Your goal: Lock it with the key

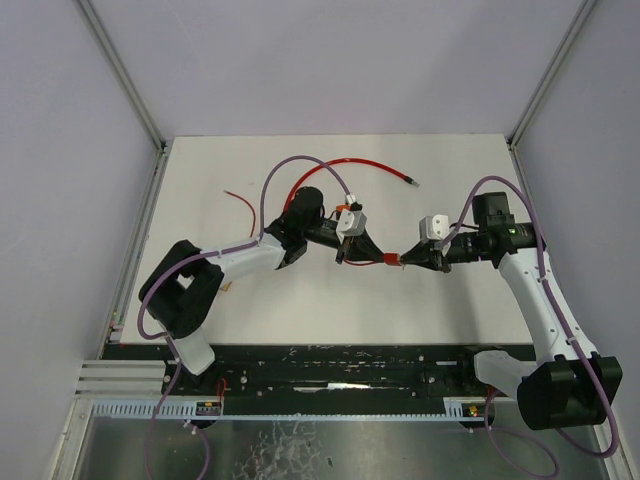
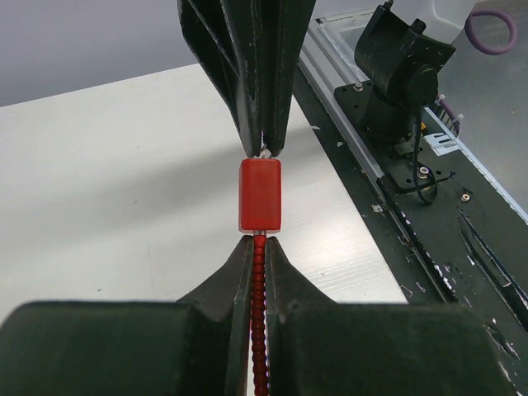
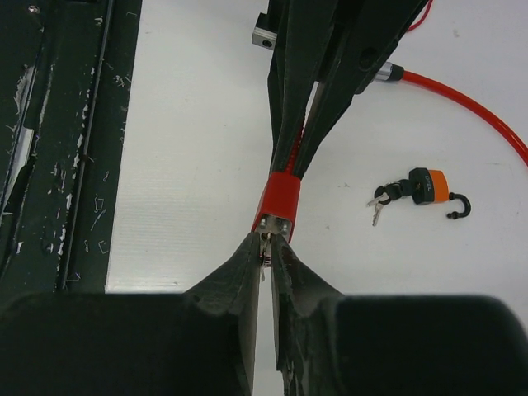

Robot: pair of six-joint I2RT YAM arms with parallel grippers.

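My left gripper [image 1: 378,258] is shut on a red cable [image 2: 259,313] just behind its red end piece [image 2: 260,194], which has a silver metal tip [image 3: 273,227]. My right gripper is at that tip from the other side, its fingertips close around it; whether they grip it I cannot tell. An orange and black padlock [image 3: 429,186] lies on the white table with its dark shackle to one side, keys [image 3: 381,200] beside it. In the top view the padlock is mostly hidden near my left arm.
A thick red hose [image 1: 360,160] with a metal end lies across the back of the table [image 1: 230,310]. A thin red cable [image 1: 240,200] lies at the left. The front middle of the table is clear.
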